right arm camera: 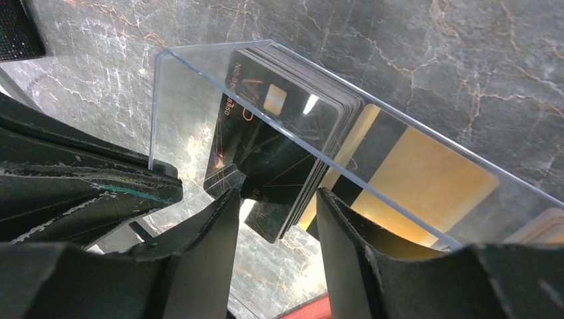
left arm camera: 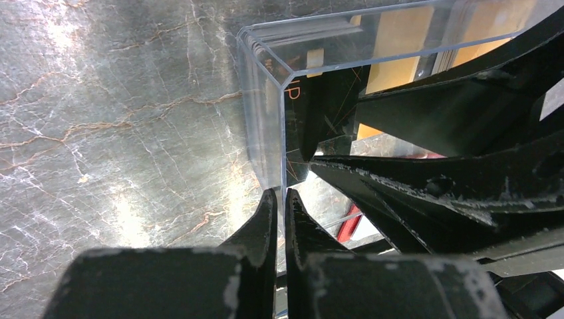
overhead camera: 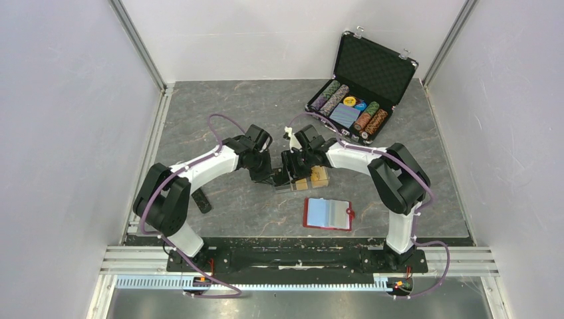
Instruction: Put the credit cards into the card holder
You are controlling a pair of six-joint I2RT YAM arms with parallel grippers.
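A clear acrylic tray holds black cards at one end and gold cards beside them. My left gripper is shut on the tray's end wall. My right gripper hangs over the tray with its fingers parted beside the black cards; whether they touch a card is unclear. The red card holder lies open in front of the tray, showing clear and pale blue sleeves.
An open case of poker chips stands at the back right. A black object lies at the left. Bare table surrounds the card holder.
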